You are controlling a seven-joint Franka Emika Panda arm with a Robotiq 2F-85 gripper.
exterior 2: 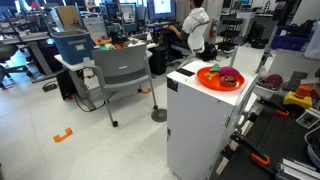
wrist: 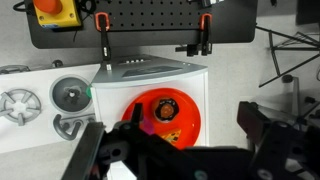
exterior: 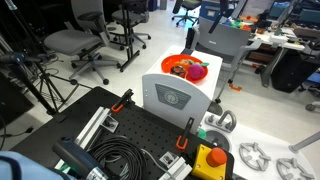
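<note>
An orange-red plate [exterior: 185,67] rests on top of a white cabinet [exterior: 178,97]. Toy food lies on it: a magenta piece [exterior: 197,72] near the rim, plus a round brown piece [wrist: 167,110] and an orange slice [wrist: 173,136] seen from above. Exterior view 2 shows the same plate [exterior 2: 219,82] with the magenta piece [exterior 2: 230,72] on its far side. My gripper is open over the plate area, its dark fingers spread wide at the bottom of the wrist view. Nothing shows held between them.
A toy sink [wrist: 70,94] and stove burner [wrist: 20,106] sit beside the cabinet. A yellow box with a red button [exterior: 211,160] stands on the dark perforated base [exterior: 150,134], near coiled black cable [exterior: 118,158]. A grey chair [exterior 2: 122,72] stands on open floor.
</note>
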